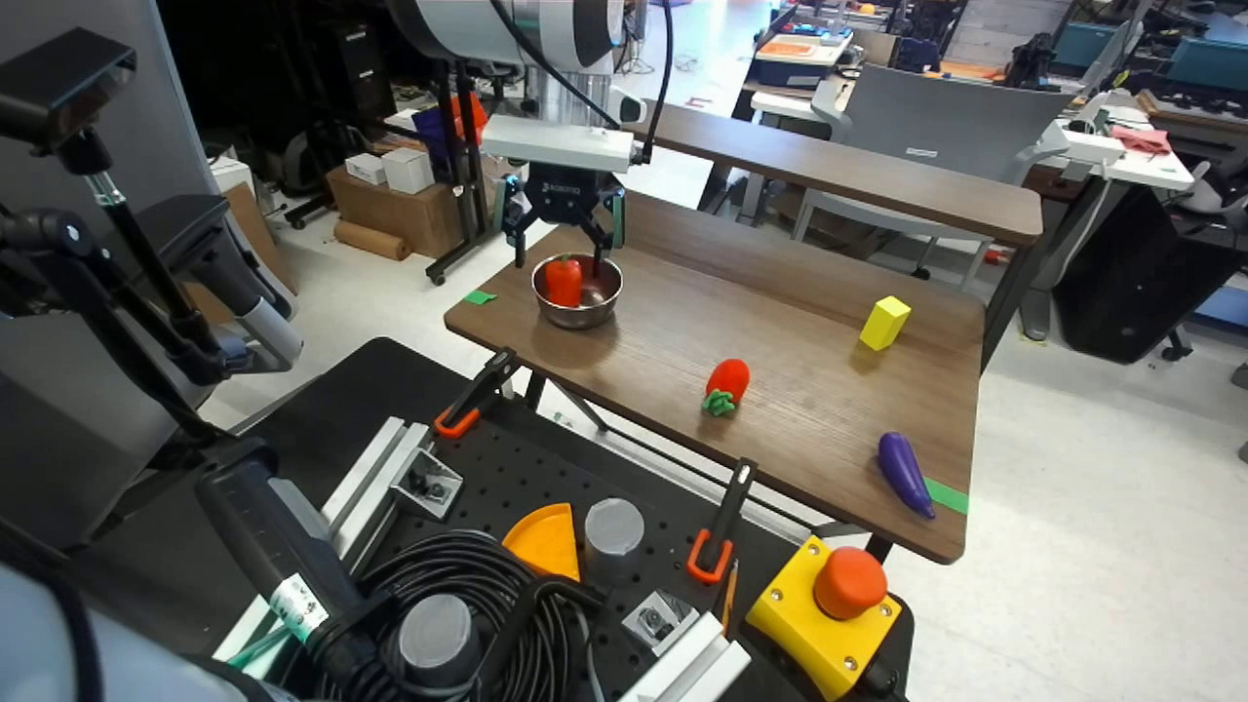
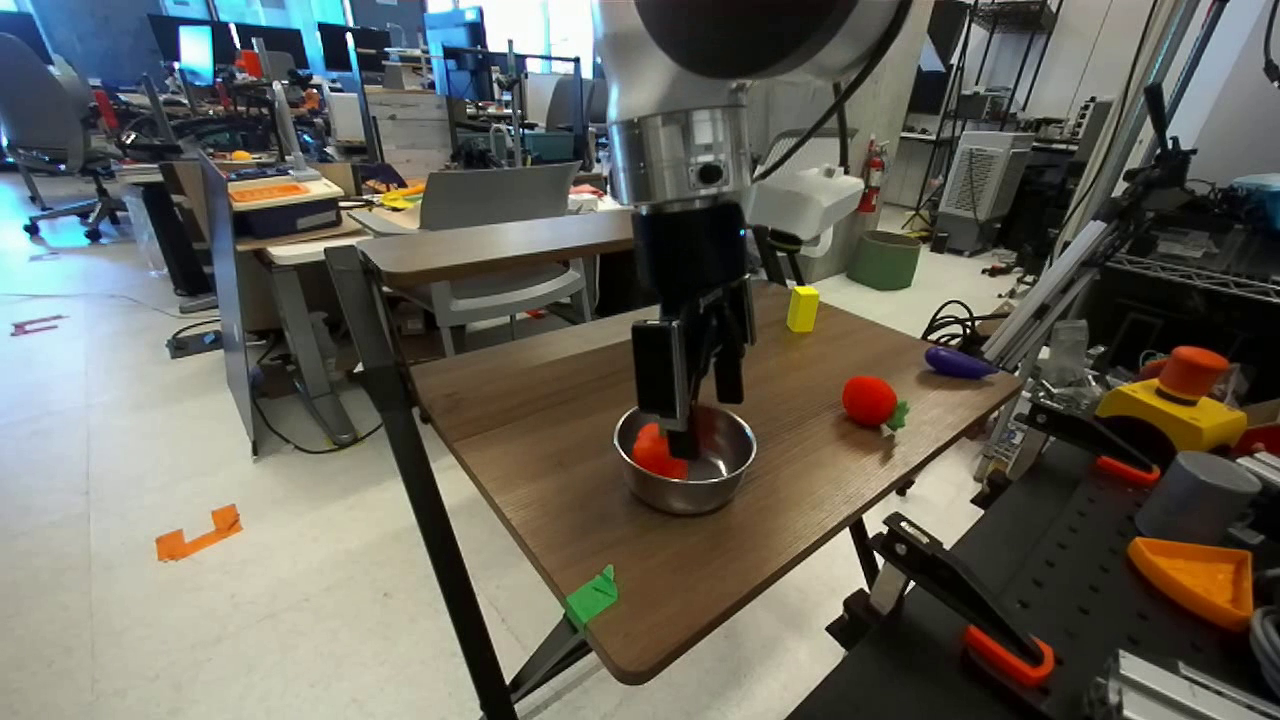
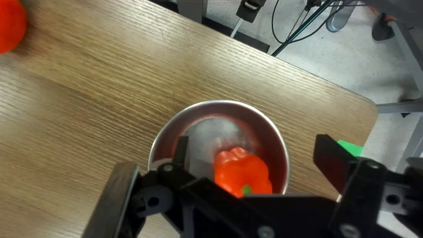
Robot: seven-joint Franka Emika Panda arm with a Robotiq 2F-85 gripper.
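A steel bowl (image 1: 593,310) sits near the left end of the wooden table, with a red-orange pepper (image 1: 564,285) inside it. My gripper (image 1: 561,253) is low over the bowl, its fingers wide apart and nothing held. In the wrist view the pepper (image 3: 241,174) lies in the lower right of the bowl (image 3: 214,129), partly covered by the gripper body; one finger (image 3: 181,148) overlaps the bowl's left side, while the other shows outside its right rim. From the second exterior view, dark fingers (image 2: 728,372) hang above the bowl (image 2: 690,496), in front of part of the pepper.
On the table (image 1: 807,339) lie a red fruit or vegetable with green leaves (image 1: 727,381), a yellow block (image 1: 884,323) and a purple eggplant (image 1: 904,473). Clear tabletop separates them from the bowl. Clamps (image 1: 721,525) grip the black pegboard near the table's front edge.
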